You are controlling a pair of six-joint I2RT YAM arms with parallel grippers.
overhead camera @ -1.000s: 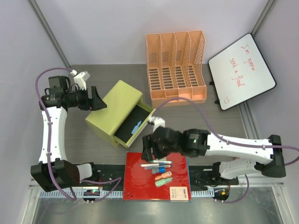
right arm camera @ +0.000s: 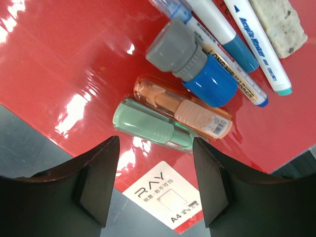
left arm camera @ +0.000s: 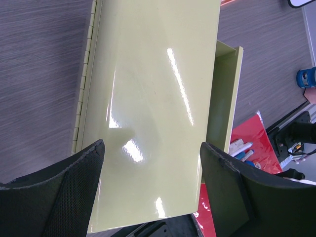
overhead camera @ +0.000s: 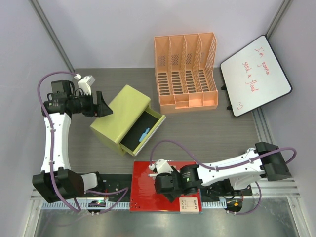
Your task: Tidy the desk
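My right gripper hovers open over a red mat [right arm camera: 59, 59] holding a green bottle [right arm camera: 143, 123], an orange bottle [right arm camera: 160, 98], a blue bottle with grey cap [right arm camera: 210, 81], several markers [right arm camera: 261, 49] and a pale block [right arm camera: 279, 27]. My left gripper is open above the lid of a yellow-green box [overhead camera: 116, 113]. The box's drawer [overhead camera: 158, 128] is pulled out, with a small blue item [overhead camera: 144, 136] inside. The top view hides most mat items under the right arm.
An orange organiser [overhead camera: 182, 101] stands empty at the back centre. A tilted whiteboard [overhead camera: 254, 74] with red writing is at the back right. The desk between drawer, organiser and whiteboard is clear.
My right arm has swung down toward the front of the desk, from beside the drawer to over the items on the red mat. The left arm is unmoved.
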